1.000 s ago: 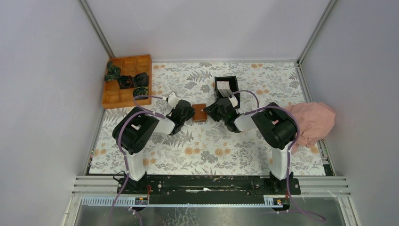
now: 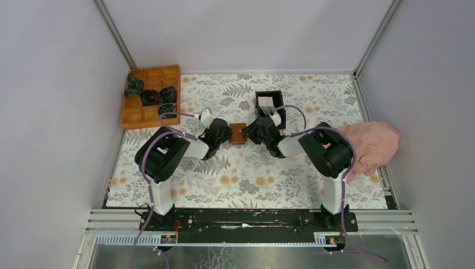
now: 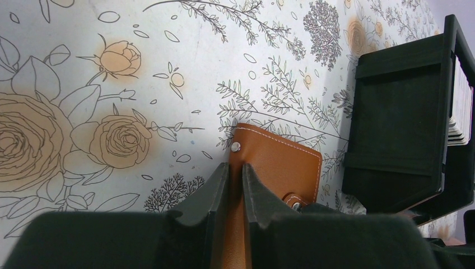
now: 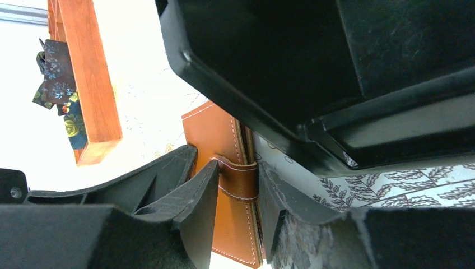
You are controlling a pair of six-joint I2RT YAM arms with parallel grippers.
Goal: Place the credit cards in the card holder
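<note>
A brown leather card holder (image 2: pixel 237 134) lies between my two grippers at the table's middle. My left gripper is shut on its edge beside a snap stud. My right gripper has its fingers at the strap (image 4: pixel 238 188) on the holder's side; how far they are parted is hard to tell. White cards (image 2: pixel 265 102) stand in a black box (image 2: pixel 280 98) behind the right gripper, seen also at the right of the left wrist view (image 3: pixel 459 95).
A wooden compartment tray (image 2: pixel 132 115) with dark items sits at the back left. A pink cloth (image 2: pixel 373 145) lies at the right. The front of the table is clear.
</note>
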